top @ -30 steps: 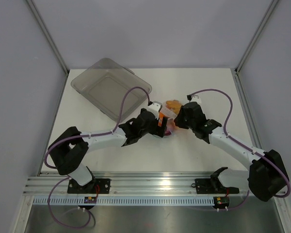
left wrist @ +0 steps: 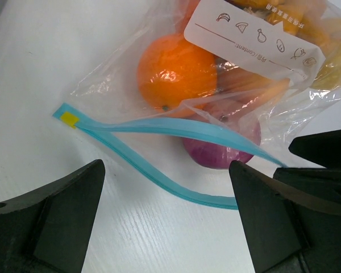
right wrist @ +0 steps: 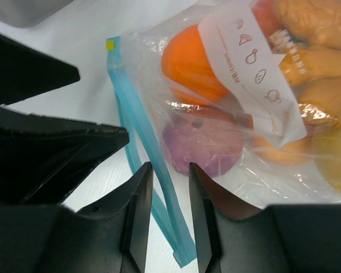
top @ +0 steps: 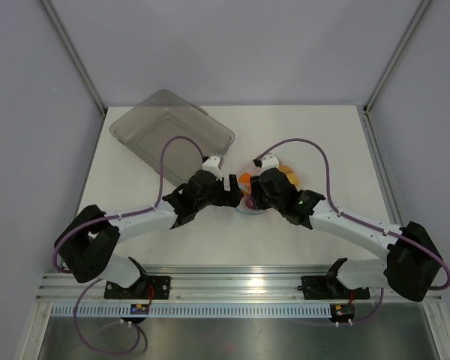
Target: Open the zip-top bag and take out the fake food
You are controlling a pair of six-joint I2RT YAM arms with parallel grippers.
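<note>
The zip top bag [top: 285, 169] lies flat, its blue zip strip [left wrist: 193, 128] facing the grippers, holding an orange [left wrist: 176, 73], a purple onion [left wrist: 221, 149] and several yellow-orange foods [right wrist: 312, 74]. The strip's two sides bow apart in the left wrist view. My left gripper is open over the zip's corner end, nothing held. My right gripper straddles the upper blue strip near its end, fingers part open; whether they touch it is unclear. In the left wrist view its dark fingers are at the right edge.
A grey tray [top: 139, 127] sits at the back left, beside the bag. White table [top: 315, 127] is clear at the back right and along the front.
My left gripper has moved left, away from the bag's middle. My right gripper has moved left and toward the front of the bag, to the zip strip.
</note>
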